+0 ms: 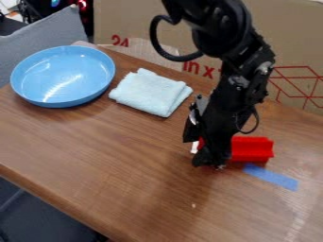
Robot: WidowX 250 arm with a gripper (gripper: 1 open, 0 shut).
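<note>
My gripper (212,149) is low over the right part of the wooden table, shut on a red object (252,148) that lies at or just above the surface beside a strip of blue tape (271,177). The arm and gripper body cover much of the red object's left end. A small part of a white object shows at the gripper's left; the rest is mostly hidden behind the gripper.
A blue plate (62,77) and a folded pale cloth (150,92) sit on the back left of the table (113,161). A cardboard box (284,66) stands behind. The front middle of the table is clear.
</note>
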